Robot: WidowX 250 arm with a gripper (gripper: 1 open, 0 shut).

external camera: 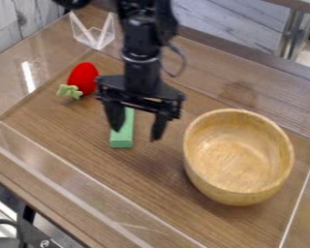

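Note:
My gripper (137,124) hangs open above the middle of the wooden table, its dark fingers around the upper part of a green rectangular bar (121,138), one on either side in this view. Whether they touch it cannot be told. A red object with a pale green top (82,77) lies at the upper left, behind and left of the bar.
A large tan bowl (236,155) takes up the right of the table. A clear container (93,29) is at the back left. The front left is bare, with a black cable at the lower left corner.

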